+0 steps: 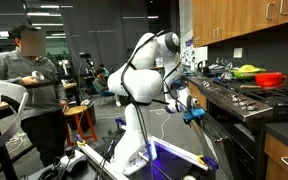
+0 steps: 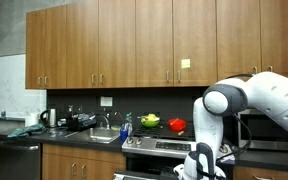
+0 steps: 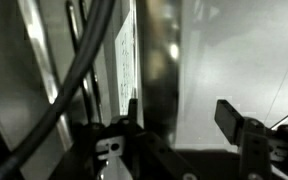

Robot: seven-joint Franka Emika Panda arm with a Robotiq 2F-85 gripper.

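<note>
My gripper is open, its two fingers apart with nothing held between them. A shiny bar handle, seemingly of an appliance door, runs into view just ahead of the gap, nearer the left finger (image 3: 133,110). Whether it touches either finger I cannot tell. In exterior view 1 the gripper (image 1: 195,116), with blue parts, is low beside the front of the stove (image 1: 246,107). Exterior view 2 shows the arm (image 2: 216,108) bent down in front of the counter, with the fingertips not clear.
Left of that handle in the wrist view are metal bars (image 3: 42,45), a white printed label (image 3: 126,65) and a black cable (image 3: 69,80). Plain grey floor (image 3: 244,50) fills the right. A red pot (image 1: 270,79) stands on the stove. A person (image 1: 29,90) stands at far left.
</note>
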